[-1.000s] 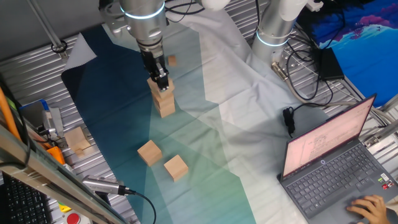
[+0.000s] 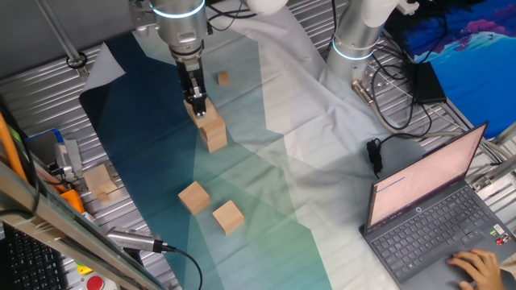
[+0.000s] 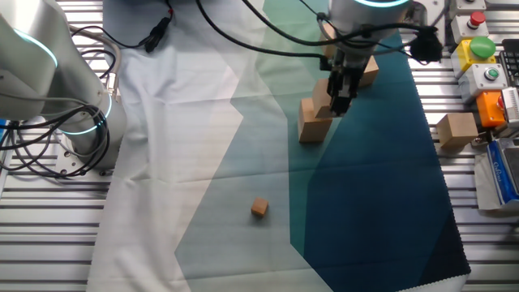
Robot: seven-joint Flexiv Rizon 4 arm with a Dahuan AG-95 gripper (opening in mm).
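My gripper (image 2: 199,115) points down over a stack of wooden blocks, its dark fingertips overlapping the left part of the upper block (image 2: 214,122). Beneath that sits the lower block (image 2: 216,143). From the other side, the gripper (image 3: 340,104) is seen against the right side of the upper block (image 3: 321,98), which is set off from the lower block (image 3: 312,128) toward the gripper. Whether the fingers grip the upper block cannot be made out. Two more blocks lie on the cloth, one block (image 2: 194,197) left of another block (image 2: 228,217).
A small wooden cube (image 3: 259,207) lies alone on the cloth. Another block (image 3: 456,131) is off the cloth beside the button boxes (image 3: 477,81). My own arm's base (image 2: 351,52) and a laptop (image 2: 431,209) stand at the right. The pale cloth (image 2: 282,97) between is clear.
Over the last second my gripper has shifted a little left over the stack, and the upper wood now reaches further left. The other blocks stay put.
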